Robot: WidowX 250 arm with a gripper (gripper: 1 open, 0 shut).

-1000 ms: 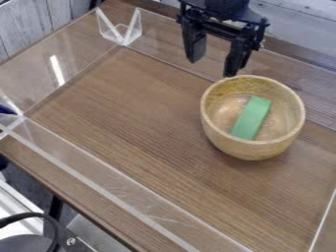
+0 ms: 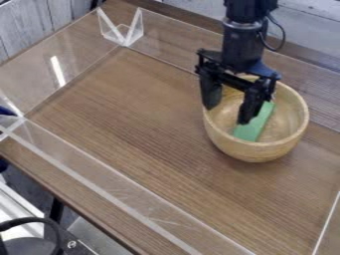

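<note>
A tan round bowl (image 2: 272, 144) sits at the right of the wooden table, with a green oblong object (image 2: 256, 121) lying inside it. My black gripper (image 2: 229, 100) hangs open over the bowl's upper part, its fingers reaching down toward the rim and interior at the left and right. I see nothing clearly held between them, and the fingers partly cover the bowl.
A clear angular plastic object (image 2: 121, 27) stands at the back left. The middle and front of the table (image 2: 119, 149) are bare. Dark cables and parts lie at the bottom left edge.
My gripper has come down from above and behind the bowl to over it, its fingers now at the bowl's level. The bowl looks unmoved.
</note>
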